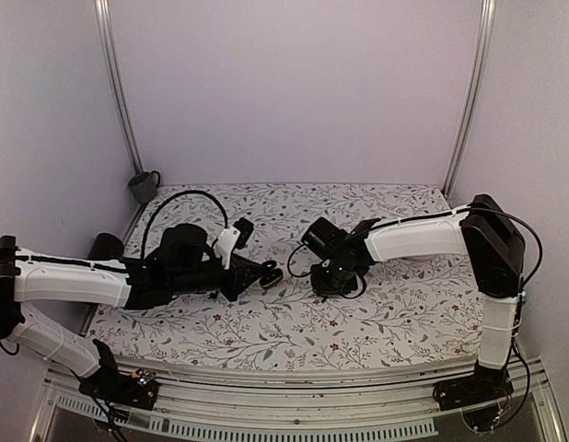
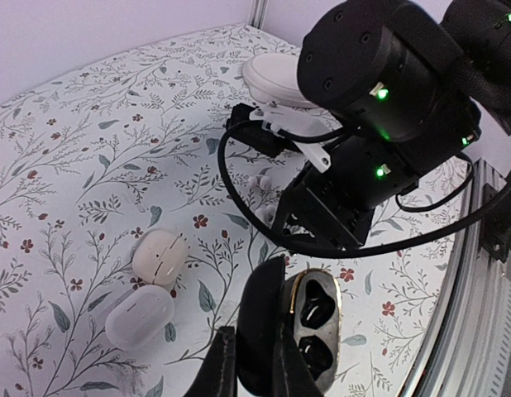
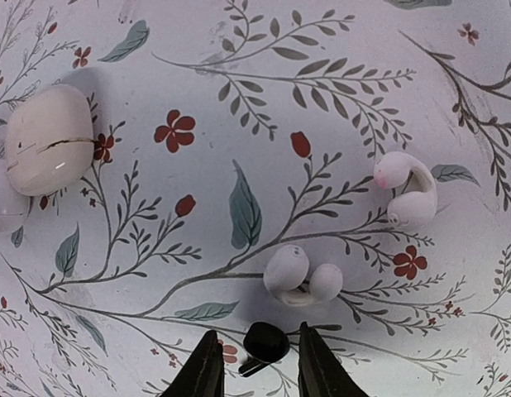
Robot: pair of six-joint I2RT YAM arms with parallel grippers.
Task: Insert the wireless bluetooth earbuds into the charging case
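Observation:
My left gripper is shut on the open black charging case (image 2: 316,331), which has two dark earbud wells and is held above the table (image 1: 202,341). In the right wrist view a black earbud (image 3: 266,341) lies on the table between the open fingertips of my right gripper, which hovers over it. Two small white earbud-like pieces (image 3: 288,273) lie near it.
A white rounded case (image 2: 160,258) and a clear white one (image 2: 140,317) lie on the table's middle. A white lidded dish (image 2: 276,78) is farther off; a mug (image 1: 144,187) stands at the back left.

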